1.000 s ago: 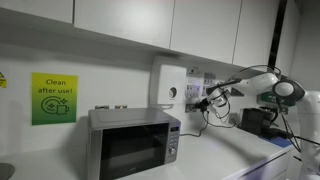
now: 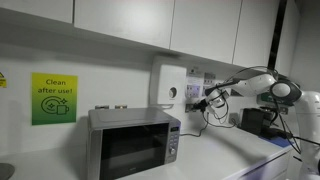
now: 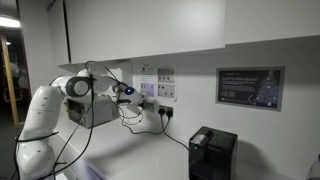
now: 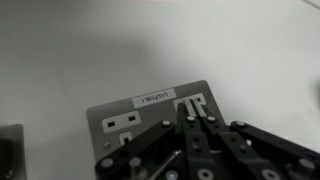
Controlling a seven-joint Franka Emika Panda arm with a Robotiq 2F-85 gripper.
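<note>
In the wrist view my gripper is shut, with nothing showing between its fingers. Its tips overlap the right part of a grey wall socket plate point(image 4: 112, 111) with white inserts and a printed label point(image 4: 154, 98). Whether the tips touch the plate cannot be told, and they hide part of it. From the right, the arm point(image 2: 250, 77) reaches along the wall in exterior view 1. The other exterior view shows the arm point(image 3: 101, 71) extended towards the sockets point(image 3: 165, 83).
A microwave point(image 2: 132, 143) stands left of the sockets, below a white dispenser point(image 2: 168, 83). Black cables point(image 3: 150, 129) hang from the wall near the arm. A black machine point(image 3: 211, 153) sits further along. Cupboards point(image 3: 145, 30) overhang the worktop point(image 2: 215, 150), whose middle is clear.
</note>
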